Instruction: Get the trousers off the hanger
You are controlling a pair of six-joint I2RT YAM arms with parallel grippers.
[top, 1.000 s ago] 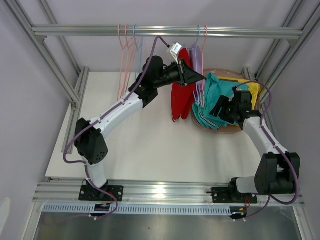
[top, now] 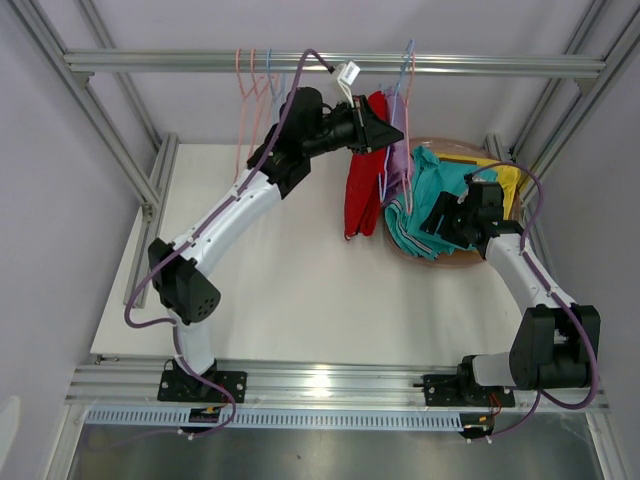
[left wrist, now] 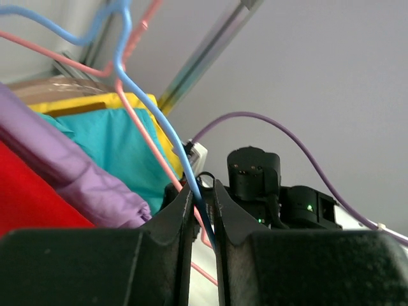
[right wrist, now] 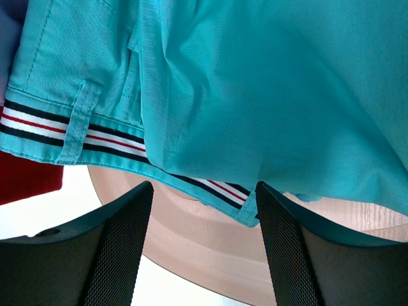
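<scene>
Red trousers point(top: 362, 197) and a purple garment point(top: 396, 165) hang from the rail on blue and pink hangers. My left gripper point(top: 380, 135) is up at their front; in the left wrist view a blue hanger point(left wrist: 166, 127) runs down between its fingertips, whose grip on it I cannot tell. My right gripper point(top: 440, 220) is over teal trousers point(right wrist: 268, 89) with a striped waistband; its fingers are apart in the right wrist view, with the cloth beyond them.
A round basket point(top: 445, 257) holds teal and yellow point(top: 505, 180) clothing at the right. Empty pink hangers point(top: 243, 120) hang left along the rail point(top: 480, 65). The white board point(top: 290, 290) in front is clear.
My left gripper has risen and moved slightly back and to the left along the hanging clothes, and the blue hanger has swung right and up at the rail. The right arm has stayed still.
</scene>
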